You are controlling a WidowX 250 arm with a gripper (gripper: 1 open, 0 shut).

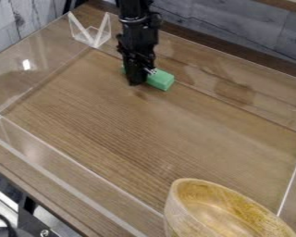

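My gripper [136, 72], a dark arm hanging from the top centre, is down at a green block [157, 80] in the upper middle of the wooden table [126, 139]. Its lower end covers the left part of the block. The fingers are small and dark, so I cannot tell whether they are open or shut.
A large yellow container [218, 211] stands at the bottom right. A white wire-like object [89, 28] is at the upper left. The middle and right of the table are otherwise clear. Dark walls border the back.
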